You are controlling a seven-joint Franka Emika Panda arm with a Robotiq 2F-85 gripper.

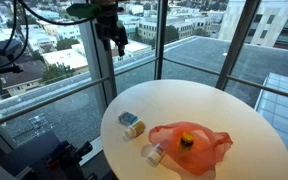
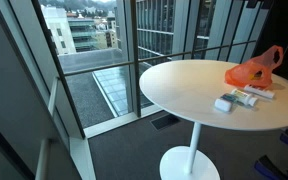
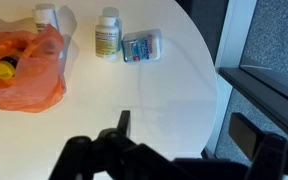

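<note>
High over the left side of the round white table hangs my gripper, its fingers spread wide in the wrist view with nothing between them. At the top left of that view lies an orange translucent plastic bag with a yellow and black item in it. Beside the bag is a white bottle. A second bottle with a pale label is next to a small blue-and-white pack. Exterior view 2 shows just the tips of my gripper, at the top edge, right of centre.
Much of the tabletop is bare, around the bag and bottles. Tall windows with dark frames stand behind the table. Grey carpet surrounds the white table base. Dark equipment stands low at the left in exterior view 1.
</note>
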